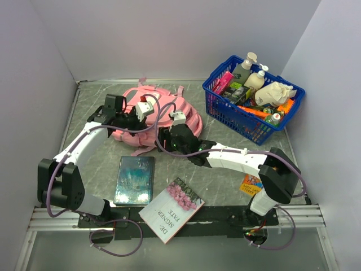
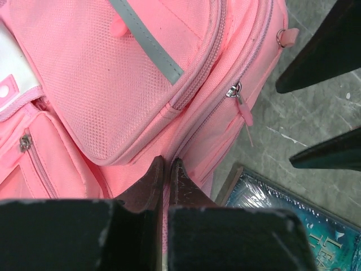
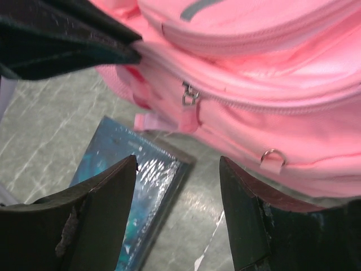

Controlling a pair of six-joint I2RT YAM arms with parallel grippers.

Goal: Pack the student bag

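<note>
The pink backpack [image 1: 184,114] lies on the grey floor against the back wall, its front zips and mesh pocket [image 2: 107,84] showing in the left wrist view. My left gripper is shut on a fold of its fabric along the front side. In the right wrist view, my right gripper has its fingers apart, with nothing between them but floor and the corner of a book behind. The backpack's zipped edge [image 3: 242,107] lies just beyond those fingertips. Whether the bag's main compartment is open cannot be made out.
A dark teal book [image 1: 135,179] and a white book [image 1: 171,209] lie in front of the bag. At the back right stands a full blue basket [image 1: 231,116]. An orange box [image 1: 251,184] sits partly under the right arm. Floor between bag and basket is clear.
</note>
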